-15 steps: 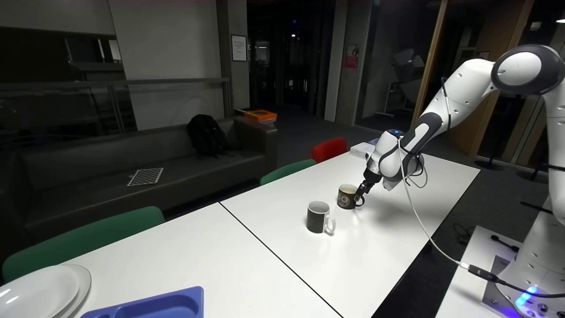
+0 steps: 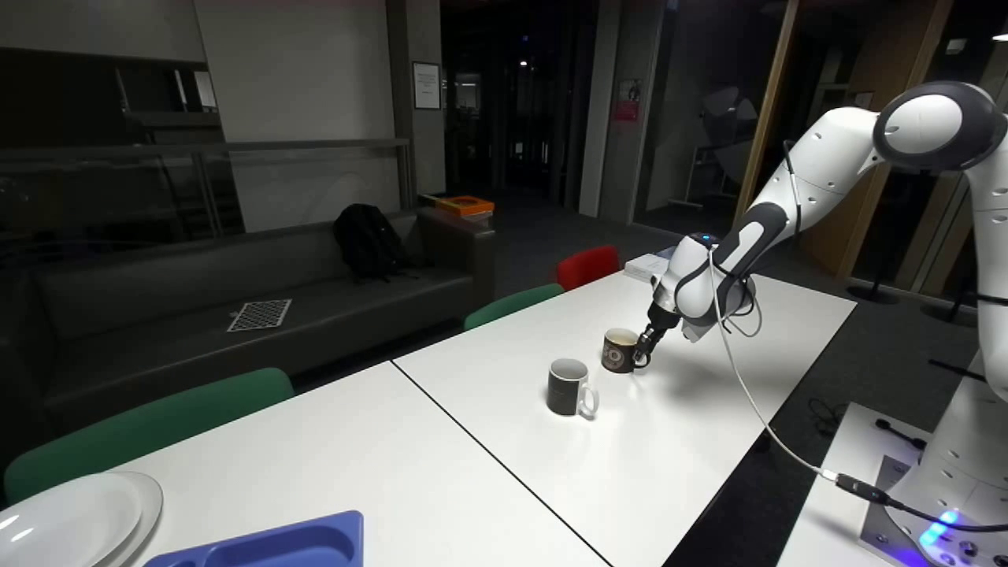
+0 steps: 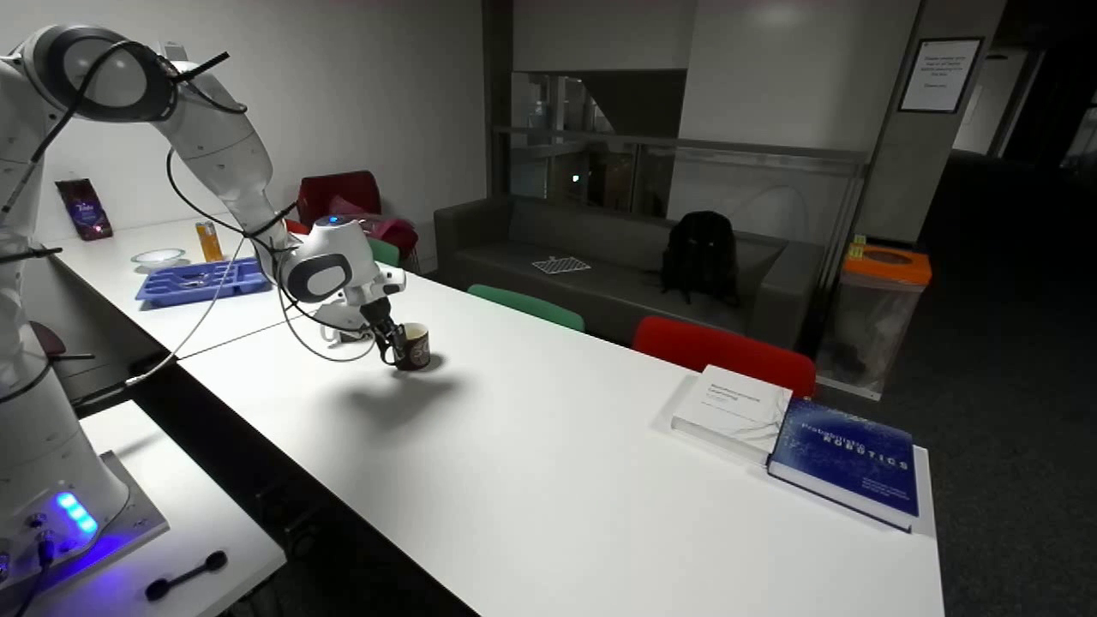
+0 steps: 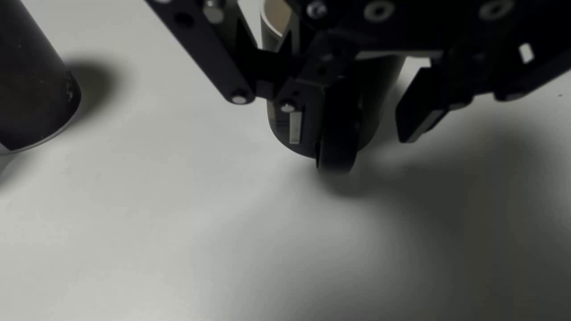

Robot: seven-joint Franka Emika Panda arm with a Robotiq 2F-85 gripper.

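A dark patterned mug (image 2: 617,356) stands upright on the white table, its black handle (image 4: 338,141) facing my gripper. Seen from the wrist, the fingers straddle that handle. The left finger (image 4: 299,120) is close alongside it, while a clear gap separates the handle from the right finger (image 4: 420,109). My fingers are part open, not closed on the handle. Exterior view 2 has the mug (image 3: 416,348) just right of the fingers, its near side partly covered by them.
A second dark mug (image 2: 565,389) with a white handle stands nearby on the table. A blue tray (image 3: 221,279) lies on the adjoining table. White and blue books (image 3: 848,459) lie at the far end. Bare tabletop (image 3: 555,452) stretches between mug and books.
My gripper has moved slightly down at the mug's handle in exterior view 1. Both mugs stand where they were.
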